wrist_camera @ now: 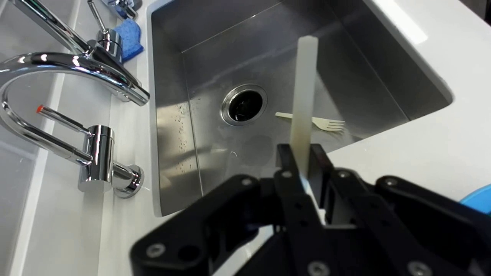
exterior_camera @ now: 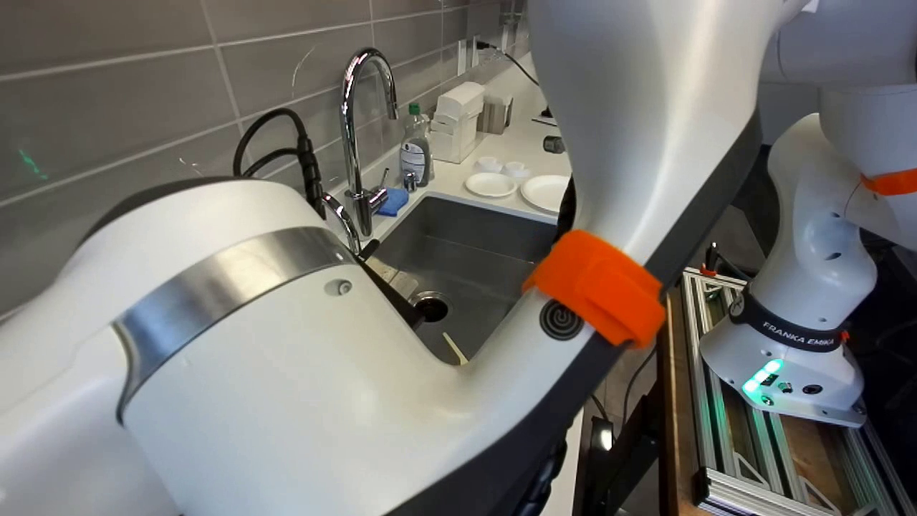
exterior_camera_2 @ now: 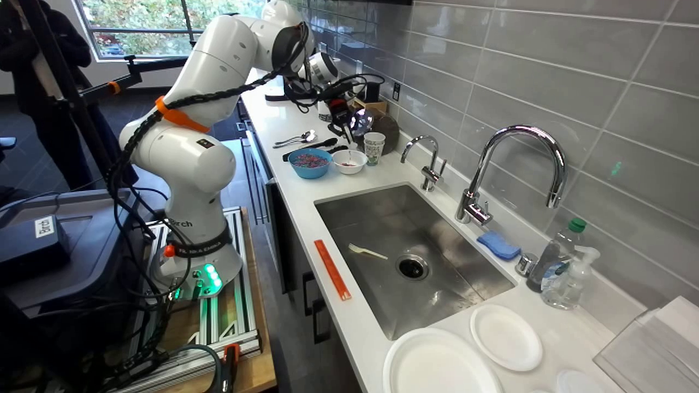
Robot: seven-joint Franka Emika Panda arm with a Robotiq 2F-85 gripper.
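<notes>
My gripper is shut on a pale, flat stick [wrist_camera: 304,87] that looks like a utensil handle. Its upper part juts out past the fingers, while its lower end is hidden between them. In exterior view 2 the gripper [exterior_camera_2: 349,134] hangs low over or just behind a white bowl [exterior_camera_2: 350,167] with a few reddish bits inside; contact cannot be made out. Left of that bowl stands a blue bowl [exterior_camera_2: 309,172] full of small colourful pieces. My arm hides the gripper in exterior view 1.
A paper cup [exterior_camera_2: 374,149] stands close to the white bowl. Spoons [exterior_camera_2: 298,138] lie farther back. The sink [exterior_camera_2: 393,314] holds a pale plastic fork [exterior_camera_2: 367,251]. Two faucets line the wall, and a red strip [exterior_camera_2: 332,269] lies on the counter's front edge.
</notes>
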